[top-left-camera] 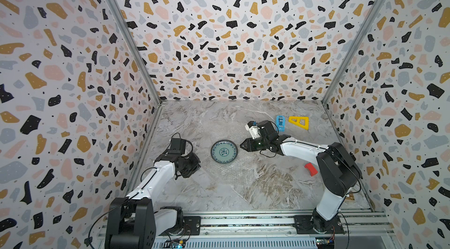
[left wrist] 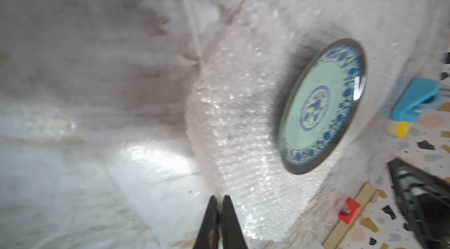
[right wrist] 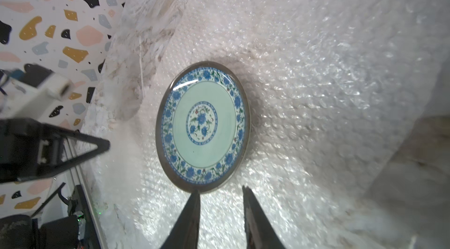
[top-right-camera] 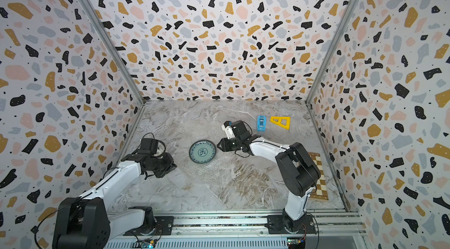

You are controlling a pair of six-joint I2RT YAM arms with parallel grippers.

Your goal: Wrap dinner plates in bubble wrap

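A round plate point(top-left-camera: 224, 151) with a pale green centre and a blue floral rim lies face up on clear bubble wrap point(right wrist: 318, 85). The sheet is spread flat on the marble-look table and is hard to make out from above. Left of the plate, my left gripper is shut, its tips over the sheet's near edge in the left wrist view; no wrap clearly shows between them. To the plate's right, my right gripper stands part open and empty, its fingertips just off the plate's rim.
Behind the right arm lie a blue object point(top-left-camera: 280, 123) and a yellow triangular frame point(top-left-camera: 298, 122). A red piece point(top-left-camera: 310, 169) sits under that arm, near a checkered board point(top-right-camera: 320, 178) at the right edge. The table's front middle is clear.
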